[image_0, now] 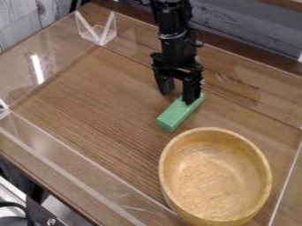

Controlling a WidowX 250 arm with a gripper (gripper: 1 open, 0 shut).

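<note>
A black robot arm with its gripper (177,81) reaches down from the top of the view onto a green rectangular object (179,113) lying at an angle on the wooden surface. The gripper's fingers are over the object's upper end; whether they grip it or are open cannot be told at this size.
A large tan oval bowl (214,177) sits at the lower right. A clear wire or plastic stand (97,28) is at the upper left. The left and middle of the wooden surface (83,124) are mostly clear. Dark cables show at the lower left corner.
</note>
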